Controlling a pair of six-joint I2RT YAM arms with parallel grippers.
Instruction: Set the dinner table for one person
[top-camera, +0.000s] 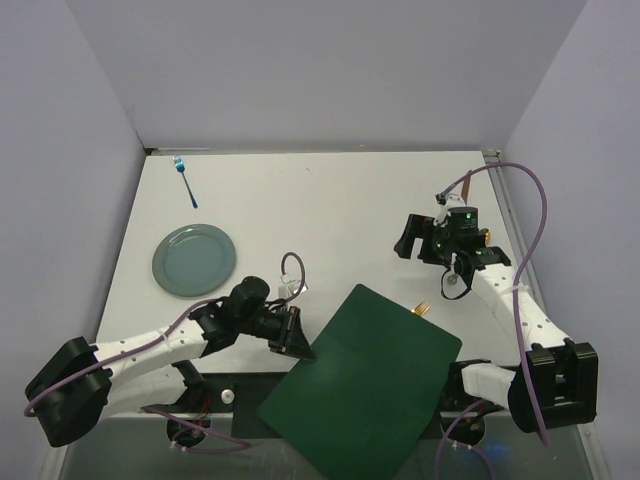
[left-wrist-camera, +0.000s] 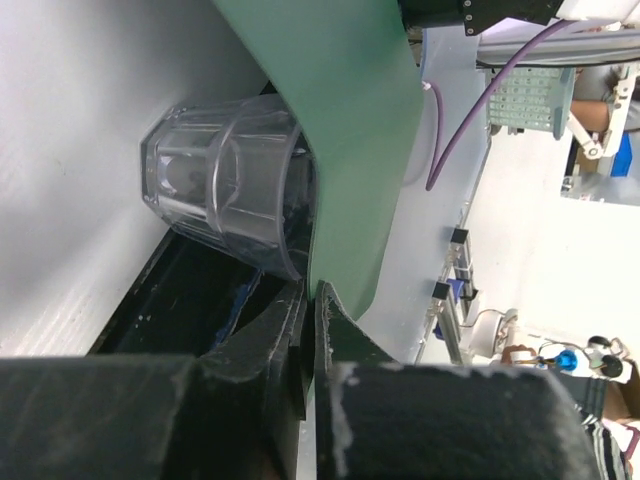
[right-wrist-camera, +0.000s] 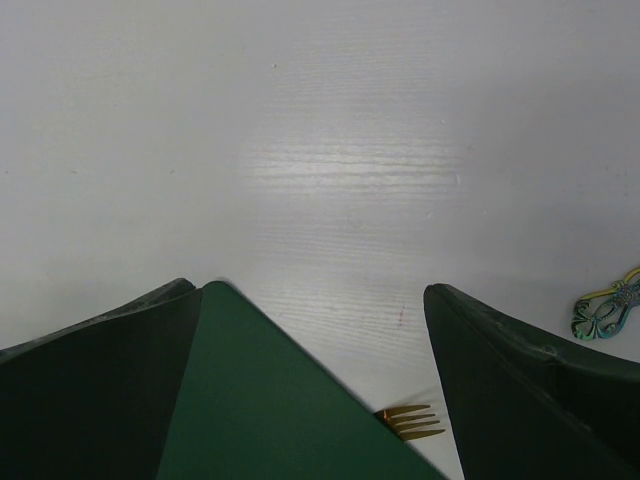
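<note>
My left gripper is shut at the left edge of the green mat; in the left wrist view its fingertips meet at the mat's edge, beside a clear plastic cup. The mat is held up askew over the front edge of the table by my left gripper. My right gripper hangs open over the table's right side. A gold fork pokes out at the mat's right edge. An ornate utensil handle shows in the right wrist view. A grey plate and blue fork lie at the left.
The white table is clear across the back and middle. Other cutlery at the right side is partly hidden under my right arm. Walls bound the left, back and right.
</note>
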